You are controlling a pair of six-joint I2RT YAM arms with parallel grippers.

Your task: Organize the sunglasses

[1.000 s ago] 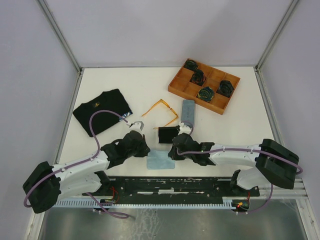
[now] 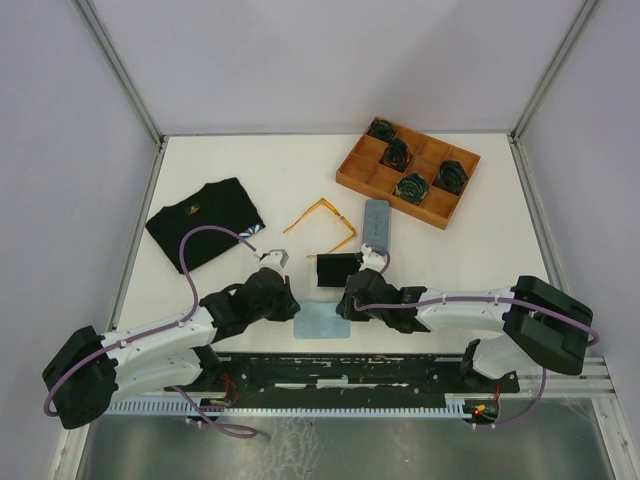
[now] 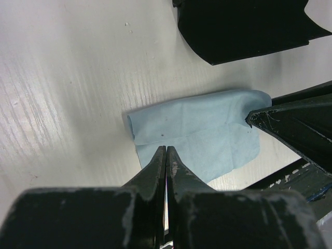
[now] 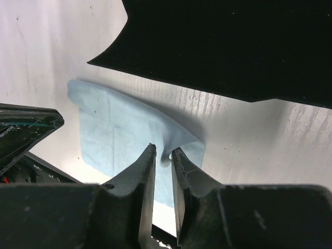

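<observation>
The light blue cloth (image 2: 321, 322) lies near the front of the table, its upper edge raised in the wrist views. Over it in the left wrist view, my left gripper is shut, its tips together; whether any cloth is between them cannot be told. At the cloth's upper right corner, my right gripper is slightly open, a raised fold of the blue cloth (image 4: 179, 134) showing between and behind its fingertips. Beyond the cloth lie the orange sunglasses (image 2: 338, 213), a temple reaching towards a black case (image 2: 335, 270). A grey-blue case (image 2: 376, 223) lies right of the glasses.
The wooden tray (image 2: 365, 178) at the back right holds several dark rolled items. A black shirt (image 2: 205, 224) is spread out at the left. Bare table (image 2: 275, 165) shows at the back.
My two arms have shifted only slightly, the left gripper a little towards the front. The sunglasses, cases and tray stay in place, and the cloth looks nearly the same.
</observation>
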